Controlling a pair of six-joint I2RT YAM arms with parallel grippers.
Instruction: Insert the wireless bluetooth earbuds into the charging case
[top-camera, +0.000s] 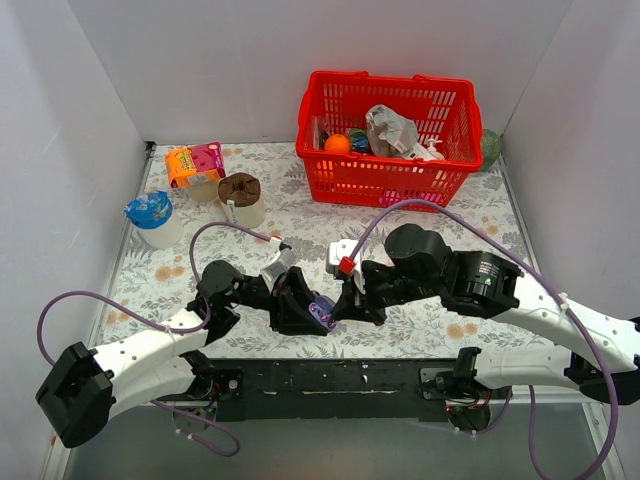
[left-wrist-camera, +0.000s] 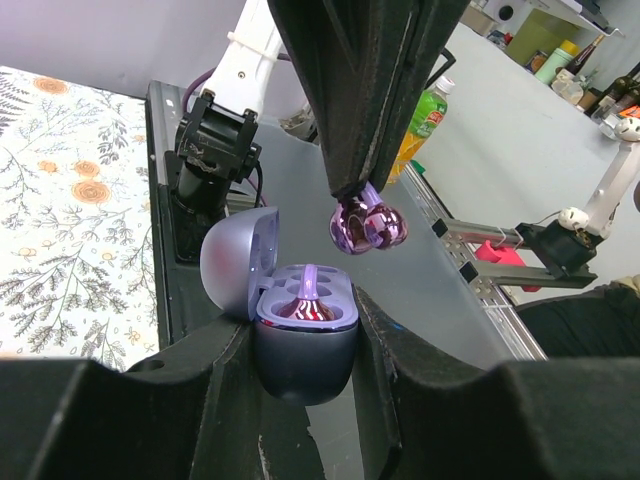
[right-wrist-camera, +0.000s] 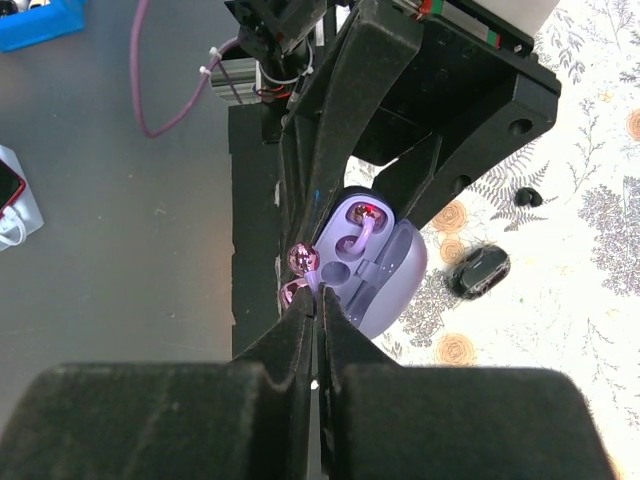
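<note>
A purple charging case (left-wrist-camera: 305, 345) with its lid (left-wrist-camera: 240, 262) swung up is clamped between the fingers of my left gripper (top-camera: 312, 312). One earbud (left-wrist-camera: 309, 298) sits in a slot of the case, its stem sticking up. My right gripper is shut, with the stem of the second shiny purple earbud (left-wrist-camera: 368, 222) pinched thinly at its fingertips. That earbud hangs above the case in the left wrist view, to the side of the open slots and apart from them. In the top view the right fingers largely cover it.
A red basket (top-camera: 390, 185) with goods stands at the back. Several containers, among them a blue-lidded tub (top-camera: 152, 215), are at the back left. On the cloth, a small black object (right-wrist-camera: 480, 271) lies past the case.
</note>
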